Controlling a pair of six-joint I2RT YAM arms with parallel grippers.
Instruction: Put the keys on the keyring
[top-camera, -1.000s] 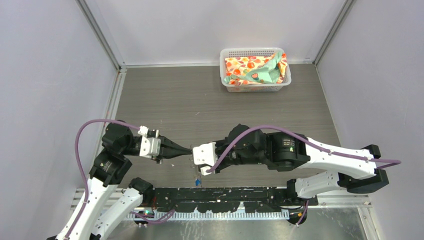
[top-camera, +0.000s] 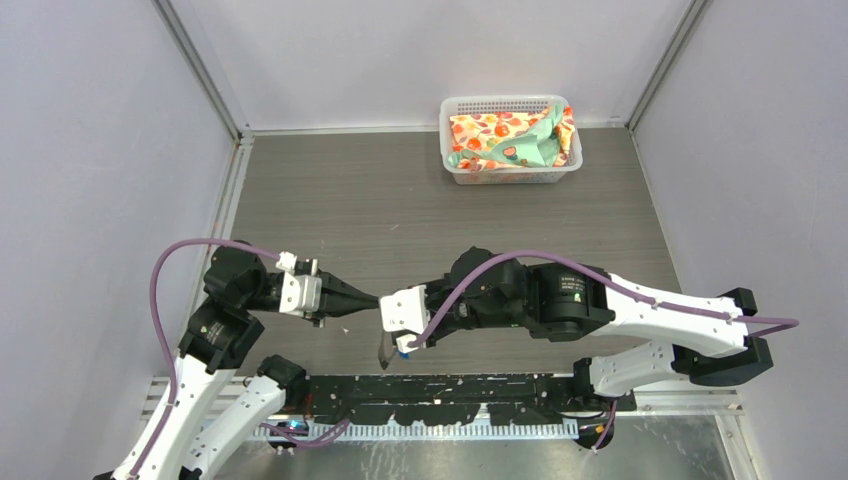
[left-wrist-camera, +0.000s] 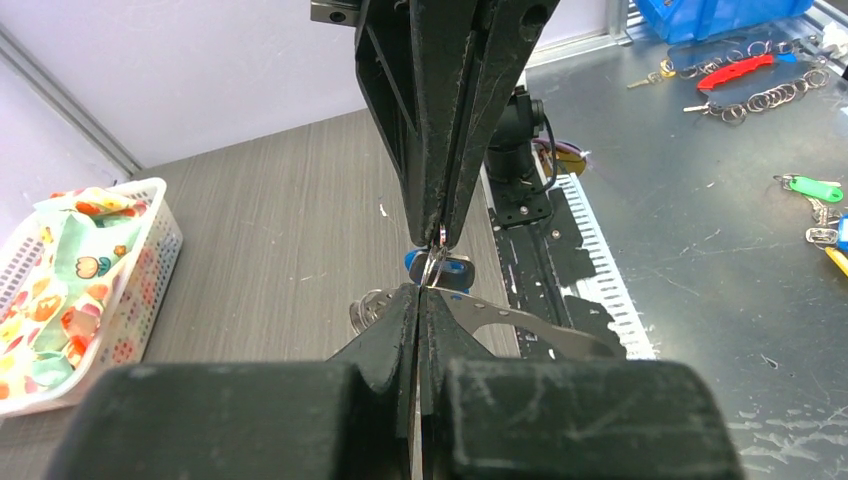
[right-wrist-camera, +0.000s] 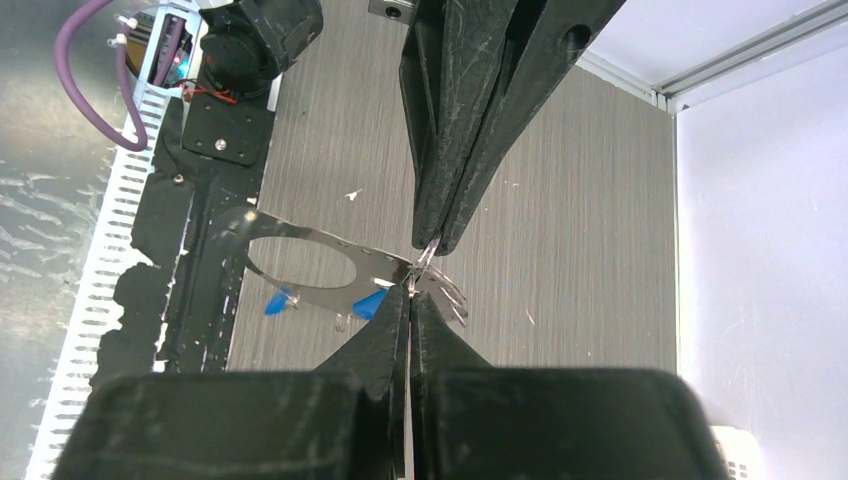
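Note:
In the middle, the left gripper (top-camera: 372, 300) and right gripper meet tip to tip, both shut on a thin metal ring (left-wrist-camera: 433, 264) between their fingertips. Beneath the tips hangs a bunch with a silver bottle-opener-like metal piece, a black-and-blue piece and, in the right wrist view, blue bits (right-wrist-camera: 368, 305). Which tip holds which part is hard to tell.
A white basket (top-camera: 510, 175) of patterned cloth stands at the back. In the left wrist view, several key bunches (left-wrist-camera: 760, 100) and a blue bin (left-wrist-camera: 720, 15) lie on the metal surface. The wooden floor is otherwise clear.
The right arm has shifted very slightly left. The hanging bunch has swung, with more of the metal piece showing below the grippers in the top view. The left arm is still.

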